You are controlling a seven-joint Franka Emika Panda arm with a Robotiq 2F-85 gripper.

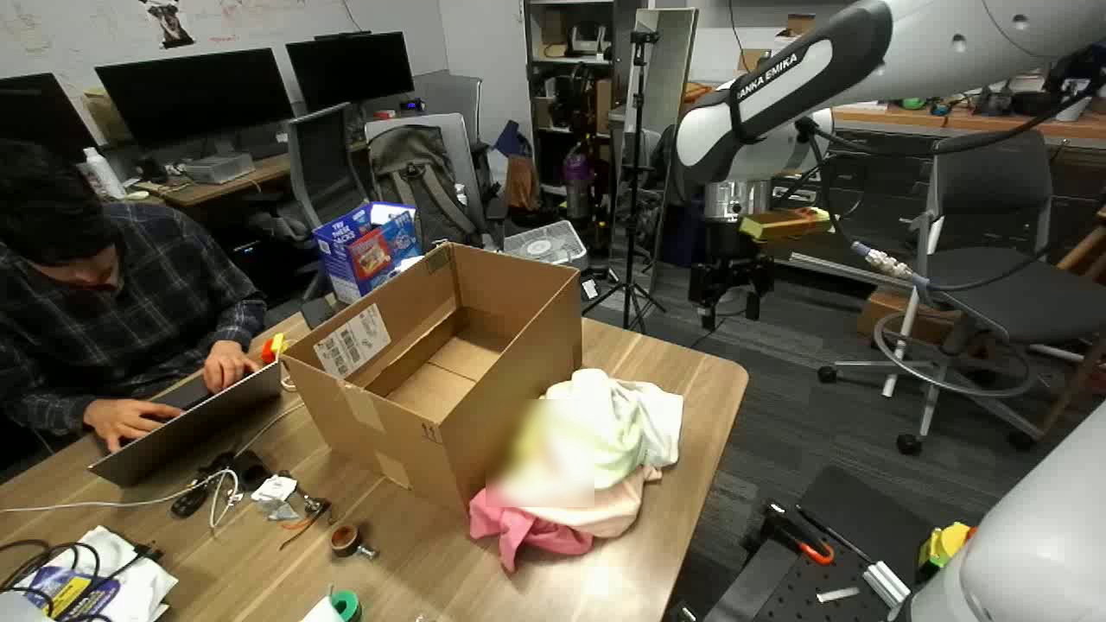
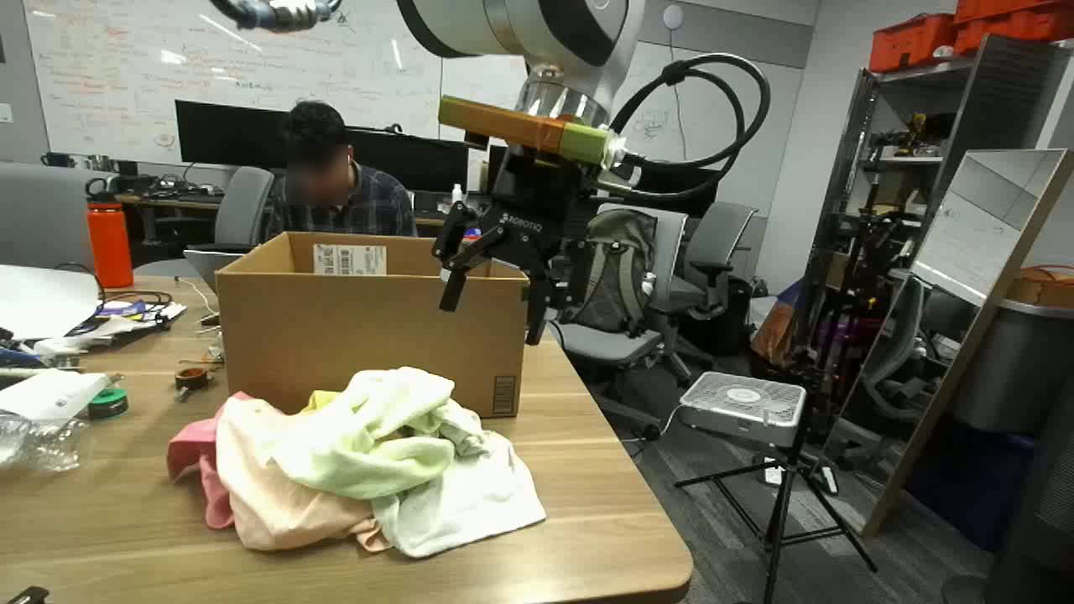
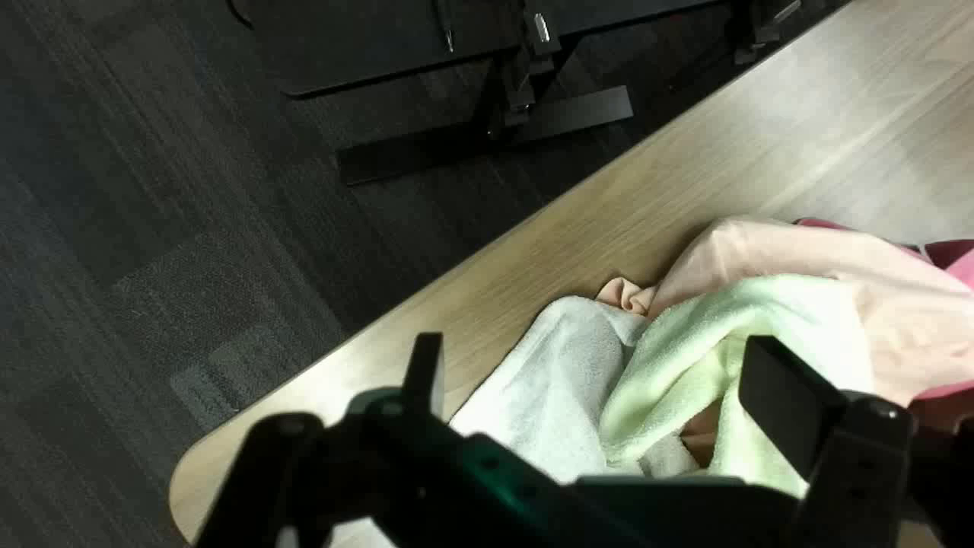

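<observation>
My gripper point(image 2: 490, 318) stands open above the table's end, its fingers wide apart and nothing between them. In the wrist view the gripper looks down past a pile of cloths. That pile is crumpled: a pale green cloth point(image 3: 666, 365) on top, a whitish one point(image 3: 566, 383) under it, a peach one point(image 3: 822, 246) and a pink one point(image 1: 529, 530) to the side. A bit of yellow cloth point(image 2: 320, 399) shows at the back. Right beside the cloths stands an open cardboard box point(image 2: 372, 322); its visible floor point(image 1: 446, 378) is bare.
The wooden table point(image 1: 664, 580) ends at a rounded corner near the cloths. A person point(image 1: 114, 280) types on a laptop point(image 1: 197, 415) behind the box. Tape rolls, including a brown one point(image 1: 345, 539), cables and papers lie on the other side. Bare tabletop point(image 2: 594, 503) lies beside the pile.
</observation>
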